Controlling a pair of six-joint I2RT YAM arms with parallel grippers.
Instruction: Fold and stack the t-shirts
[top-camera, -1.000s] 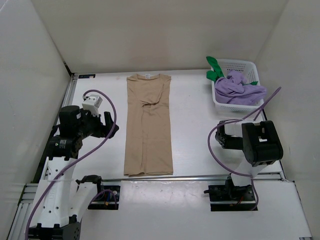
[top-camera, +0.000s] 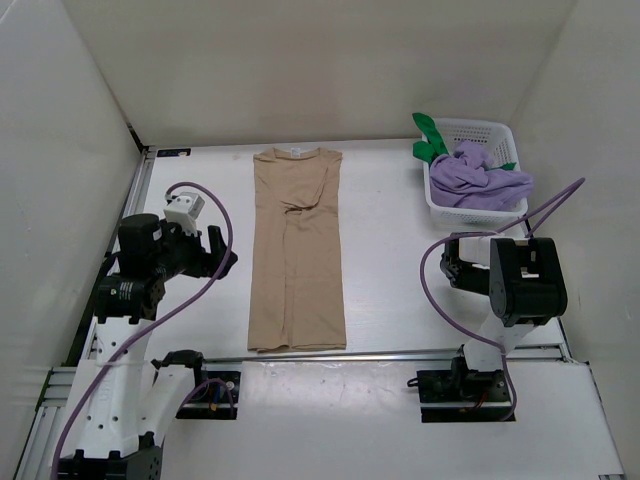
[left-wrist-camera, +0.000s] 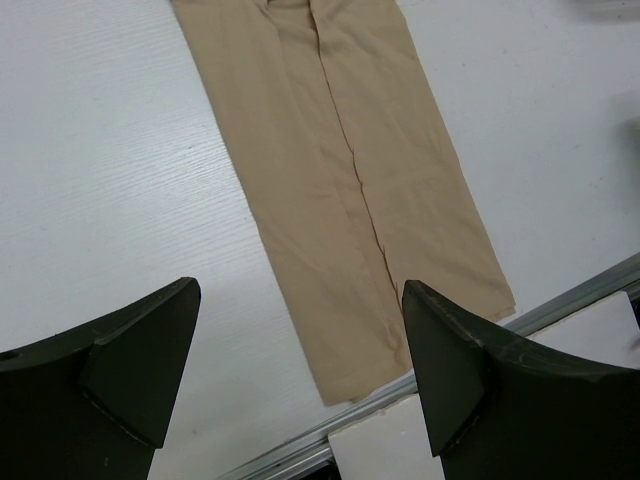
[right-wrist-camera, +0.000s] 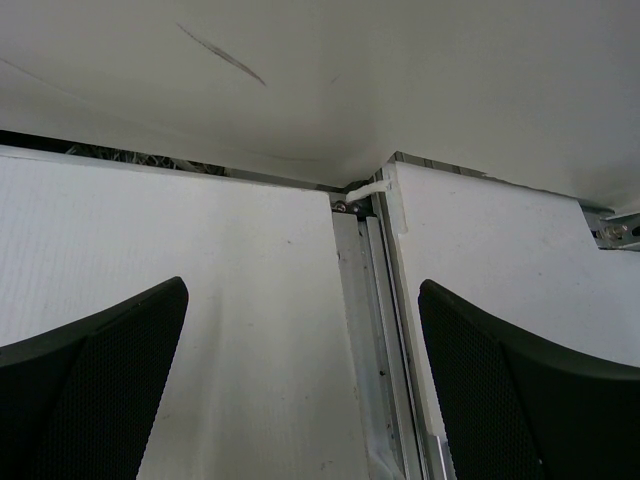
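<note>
A tan t-shirt lies flat on the white table, its sides folded inward into a long narrow strip. Its collar is toward the back wall and its hem near the table's front edge. Left of the shirt, my left gripper stands open and apart from the cloth. In the left wrist view the shirt shows past the open, empty fingers. My right gripper is open too, over bare surface with no cloth between its fingers; the arm hides its tips in the top view.
A white basket at the back right holds purple cloth and green cloth. Bare table lies between shirt and basket. A metal rail runs along the front edge.
The left arm and the shirt have not moved.
</note>
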